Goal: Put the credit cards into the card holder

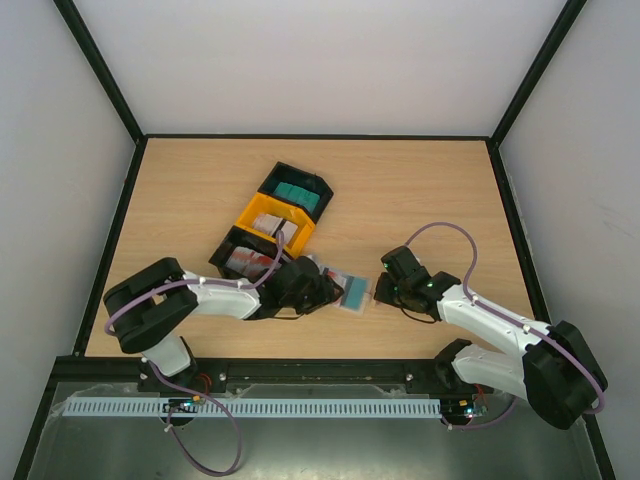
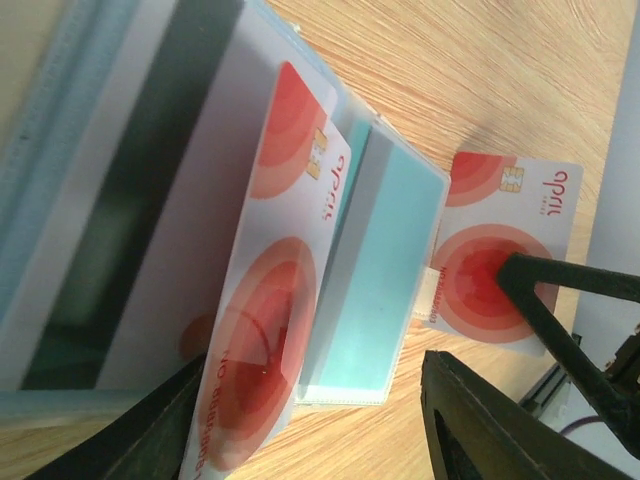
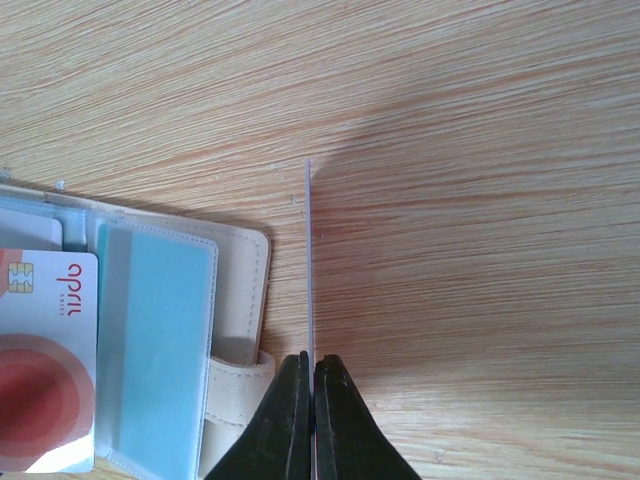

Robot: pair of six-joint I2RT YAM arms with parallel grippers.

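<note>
The card holder (image 2: 395,270), with clear sleeves and a light blue insert, lies unfolded on the table. A white and red credit card (image 2: 265,360) rests at its sleeves, tilted in the left wrist view; how far it sits inside a sleeve I cannot tell. My left gripper is open around this part of the holder, its fingers (image 2: 480,420) apart and the card loose near the other finger. To the right of the holder, my right gripper is shut on a second white and red card, seen edge-on in the right wrist view.
Behind the left arm stand three bins: a black bin (image 1: 243,258) with red and white cards, a yellow bin (image 1: 275,220) with pale cards and a black bin (image 1: 298,188) with green cards. Bare table (image 1: 420,190) spreads at the back right.
</note>
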